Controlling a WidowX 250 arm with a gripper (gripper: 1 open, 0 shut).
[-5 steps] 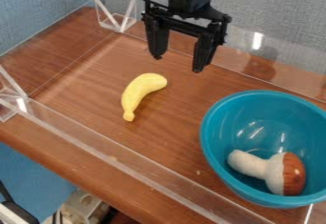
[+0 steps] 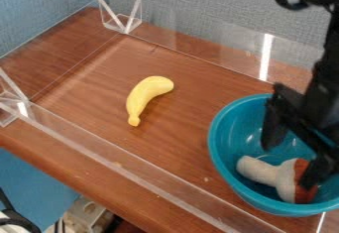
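My black gripper [image 2: 294, 138] is open and lowered into the turquoise bowl [image 2: 228, 133] at the right, over a toy mushroom [image 2: 265, 173] with a white stem and brown cap. The gripper's dark fingers partly hide the cap and the back of the bowl. A yellow banana [image 2: 149, 96] lies on the wooden table [image 2: 106, 148], left of the bowl.
Clear plastic walls edge the table along the front and back, with clear brackets [image 2: 119, 19] at the back left and left side. The left part of the table has free room.
The gripper has swung from the back middle to the right and down into the bowl over the mushroom. The banana and bowl look unmoved.
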